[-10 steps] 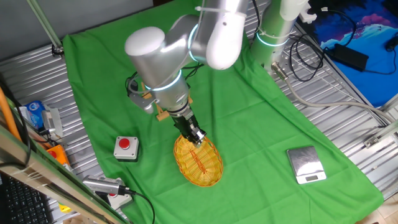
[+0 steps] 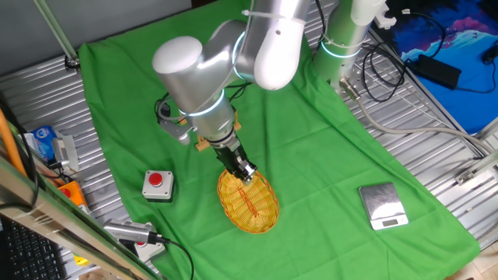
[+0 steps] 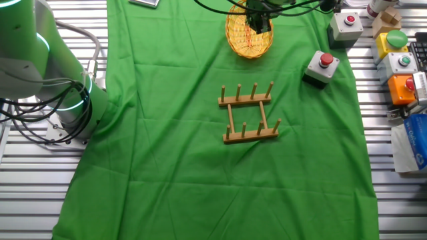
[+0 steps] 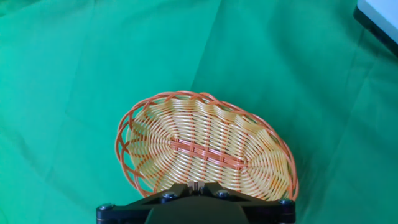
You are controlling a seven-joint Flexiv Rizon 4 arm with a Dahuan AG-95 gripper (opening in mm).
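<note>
An oval yellow wicker basket [image 2: 250, 208] with a reddish woven strip across its bottom lies on the green cloth; nothing shows inside it. In the wrist view the basket [image 4: 208, 134] fills the lower middle, its near rim partly covered by the gripper. My gripper is shut, its fingertips together and nothing visible between them. In exterior view 1 the gripper [image 2: 247, 173] hangs over the basket's rim on the arm's side. A wooden rack with upright pegs [image 3: 250, 117] stands apart from the basket.
A silver scale [image 2: 382, 204] sits to the right of the basket in exterior view 1. On the other side stands a red-button box [image 2: 158, 185]; another red-button box [image 3: 345, 28] is near the cloth's edge. Cloth between basket and scale is clear.
The arm and gripper have shifted very slightly left in exterior view 1. The basket, scale and button boxes have stayed where they were.
</note>
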